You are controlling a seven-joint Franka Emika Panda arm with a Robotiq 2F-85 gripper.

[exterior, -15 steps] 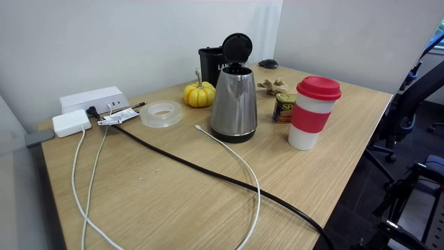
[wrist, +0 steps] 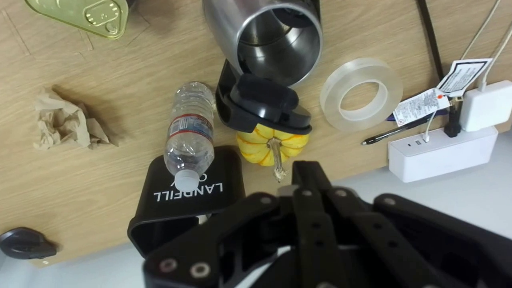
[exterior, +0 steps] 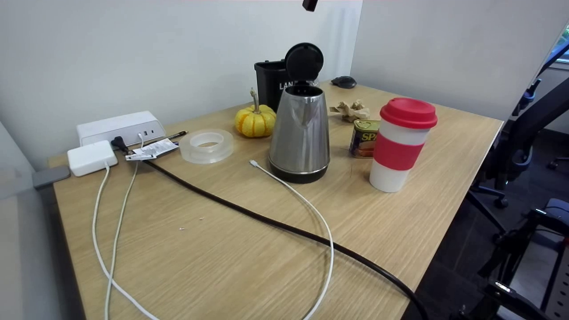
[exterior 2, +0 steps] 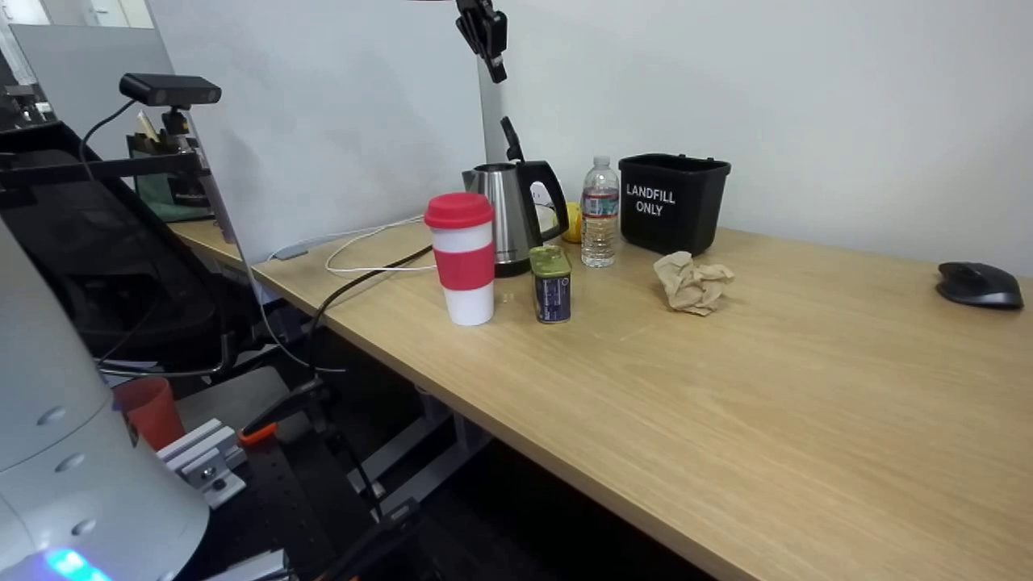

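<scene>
A steel kettle point(exterior: 300, 136) stands upright on the table with its black lid point(exterior: 304, 61) raised; the wrist view looks down into its open, hollow body point(wrist: 269, 48). High above the table, clear of the kettle, hangs my gripper point(exterior 2: 498, 73). In the wrist view its black fingers point(wrist: 307, 180) lie together, shut, with nothing showing between them. Only a small dark tip of it enters the top of exterior view 1.
Around the kettle stand a red-and-white cup point(exterior 2: 465, 261), a can point(exterior 2: 552, 286), a water bottle point(exterior 2: 600, 218), a yellow pumpkin point(exterior: 254, 121) and a black bin point(exterior 2: 671, 208). Crumpled paper point(exterior 2: 692, 282) and a tape roll point(exterior: 206, 146) lie nearby. The table's right side is mostly clear.
A dark tip of my gripper now shows at the top of exterior view 1, where none showed a second ago. The kettle, its raised lid and the other objects look unmoved.
</scene>
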